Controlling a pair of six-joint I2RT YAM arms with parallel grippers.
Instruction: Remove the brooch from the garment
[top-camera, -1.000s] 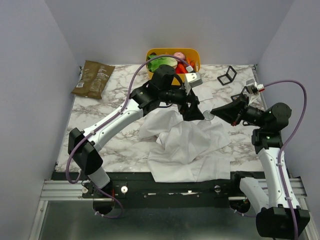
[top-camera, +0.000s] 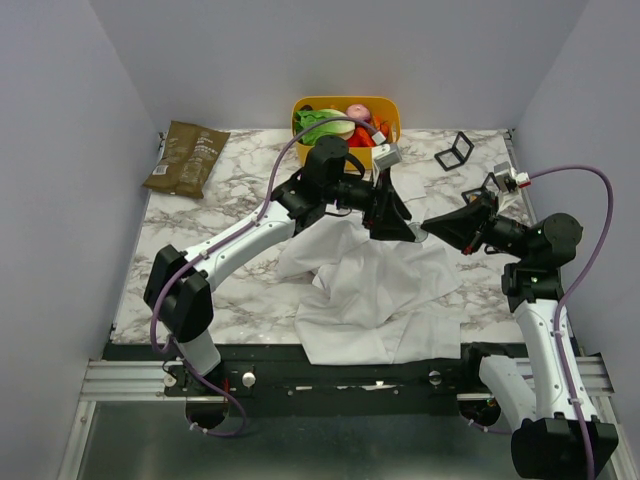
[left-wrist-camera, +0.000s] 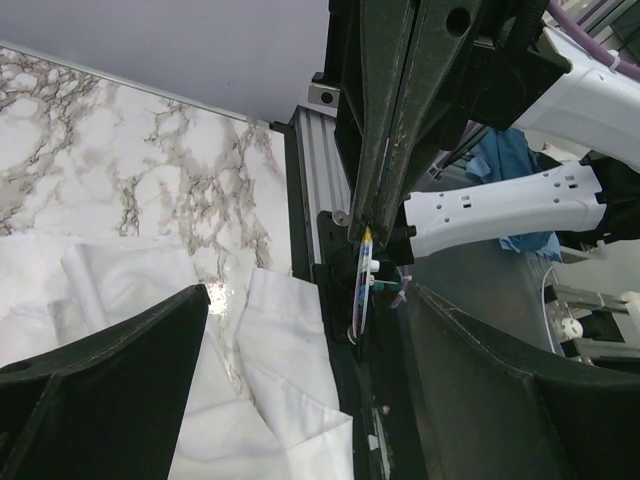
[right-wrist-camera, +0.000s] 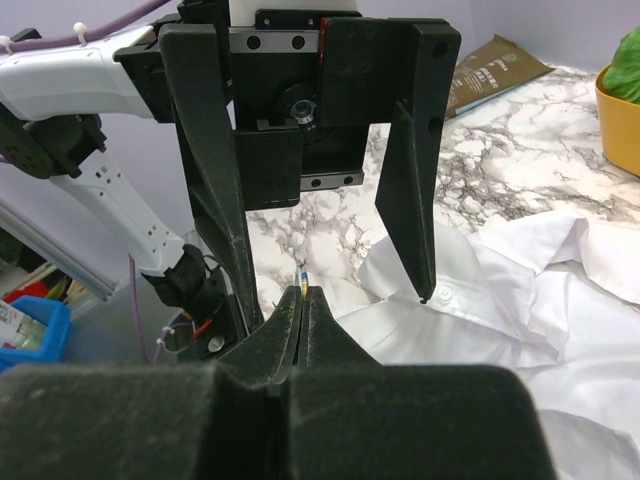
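Observation:
The brooch (top-camera: 419, 231) is a small, pale disc at the tips of my right gripper (top-camera: 425, 228), which is shut on it. Nearly edge-on in the left wrist view, the brooch (left-wrist-camera: 363, 285) shows as a thin, coloured strip below the right fingertips. My left gripper stands open, its fingers spread to either side of the brooch and not seen touching it. From the right wrist view, the left gripper faces the brooch (right-wrist-camera: 304, 281) with a wide gap. The white garment (top-camera: 365, 300) lies crumpled below, apart from the brooch as far as shows.
At the back stands a yellow bin (top-camera: 393, 107) of vegetables. A brown bag (top-camera: 187, 158) lies at the back left, and a black folding frame (top-camera: 455, 151) at the back right. Bare marble table (top-camera: 215, 310) is free on the left.
My left gripper has shifted slightly right and toward the front, closer to the brooch, and now covers part of it from above. The right arm has stayed almost still.

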